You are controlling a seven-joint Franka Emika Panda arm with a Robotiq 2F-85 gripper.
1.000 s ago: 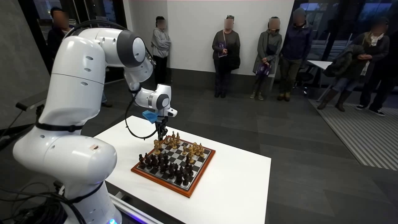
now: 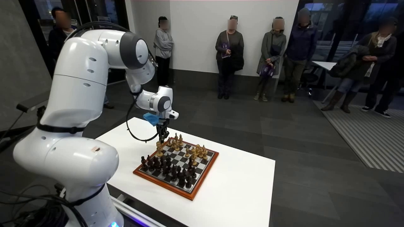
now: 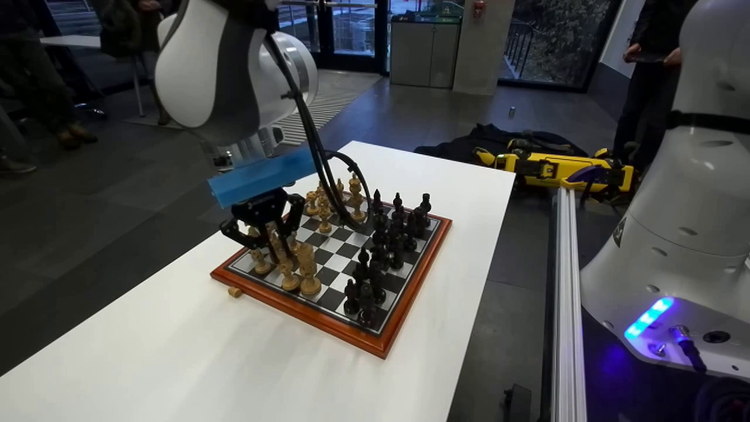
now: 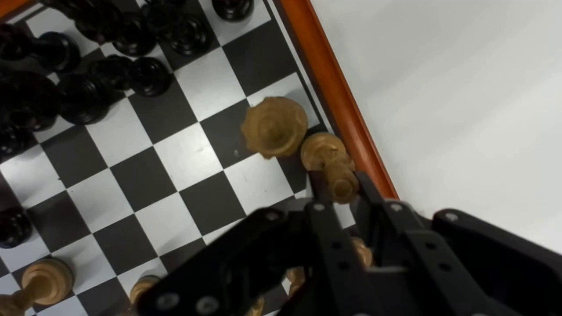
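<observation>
My gripper is shut on a light wooden chess piece (image 4: 327,150), whose top sits between the fingertips. In the wrist view this piece tilts, its base near the board's wooden edge. A wider light piece with a scalloped top (image 4: 275,127) stands close beside it. In exterior view 2 the gripper (image 3: 279,242) reaches down at the near left side of the chessboard (image 3: 336,247), among light pieces, with a tall light piece (image 3: 307,271) just to its right. Whether the held piece's base touches the board is hard to tell.
Dark pieces (image 2: 166,166) crowd one side of the board; more light pieces (image 2: 199,151) stand opposite. A small light piece (image 3: 234,292) lies on the table beside the board. White tabletop (image 2: 242,177) is clear around it. People stand well back.
In exterior view 1 the gripper and wrist have shifted slightly left and down. The pieces on the board show no clear movement.
</observation>
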